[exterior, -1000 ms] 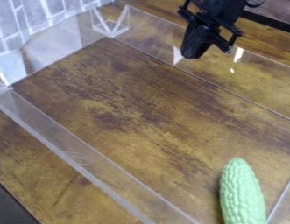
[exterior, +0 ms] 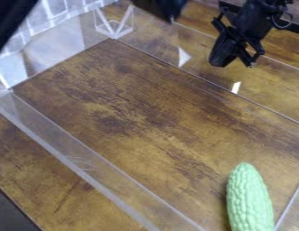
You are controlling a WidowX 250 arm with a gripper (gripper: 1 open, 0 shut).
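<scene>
My black gripper (exterior: 231, 50) hangs at the top right of the camera view, over the back of the wooden tray floor, with nothing visible between its fingers; it looks shut, though it is small and dark. A pale green corn-cob-shaped object (exterior: 249, 198) lies at the bottom right, well apart from the gripper.
Clear plastic walls (exterior: 79, 169) border the wooden floor (exterior: 127, 117), which is bare across its middle and left. A whitish cloth or grid (exterior: 49, 18) is at the top left. A dark blurred shape crosses the top edge left of centre.
My gripper has moved to the right along the back. A dark blurred shape has appeared at the top left. The green object has not moved.
</scene>
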